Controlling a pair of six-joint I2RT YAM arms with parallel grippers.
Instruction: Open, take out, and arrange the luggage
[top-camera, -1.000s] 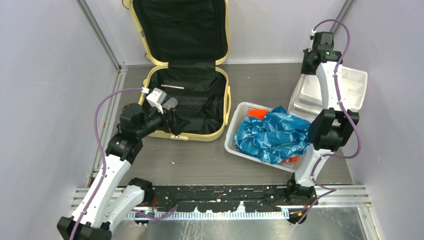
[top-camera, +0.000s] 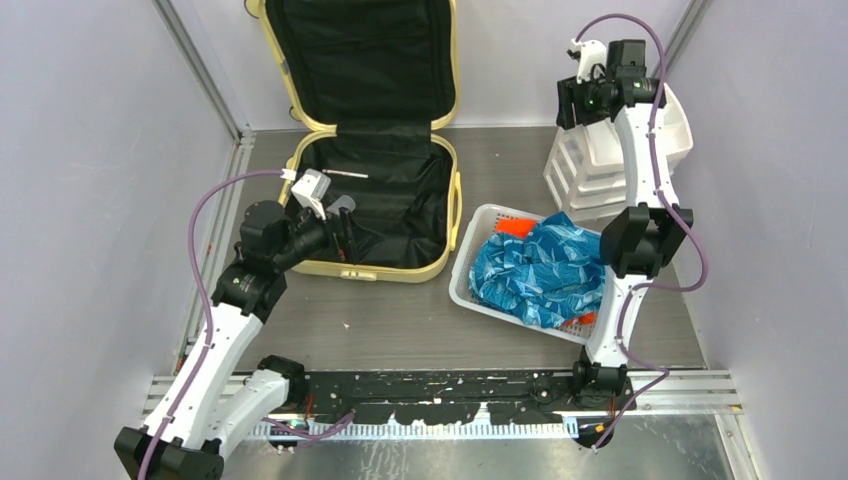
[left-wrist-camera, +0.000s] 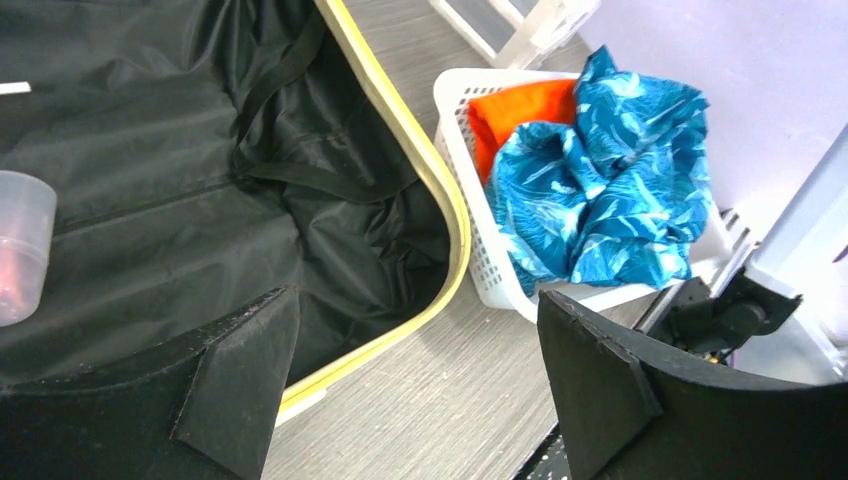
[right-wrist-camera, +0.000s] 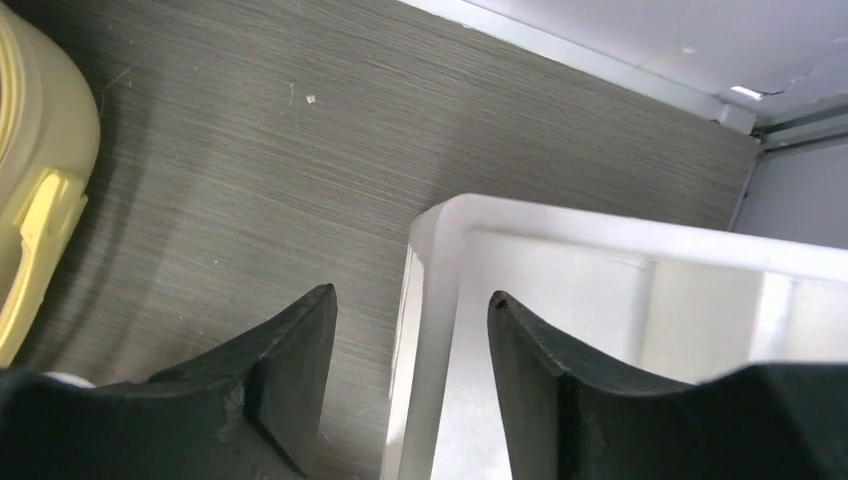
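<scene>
An open suitcase (top-camera: 400, 190) with a black lining and yellow rim stands at the back left, its lid raised. My left gripper (top-camera: 340, 240) hangs open over its interior, with nothing between its fingers; a small translucent cup (left-wrist-camera: 20, 245) and a thin white stick (top-camera: 345, 173) lie inside. My right gripper is at the top of a white drawer unit (top-camera: 585, 185) at the back right, its parted fingers either side of the near rim corner; whether they touch it is unclear. A white basket (top-camera: 465, 270) holds crumpled blue plastic (top-camera: 535, 270) and orange cloth (top-camera: 512, 226).
Bare floor (top-camera: 350, 330) lies in front of the suitcase and between it and the drawer unit. Side walls, a back wall and metal rails bound the area. The basket sits close to the suitcase's right side.
My right gripper and the white drawer unit have both moved left, toward the suitcase. The left arm looks unchanged.
</scene>
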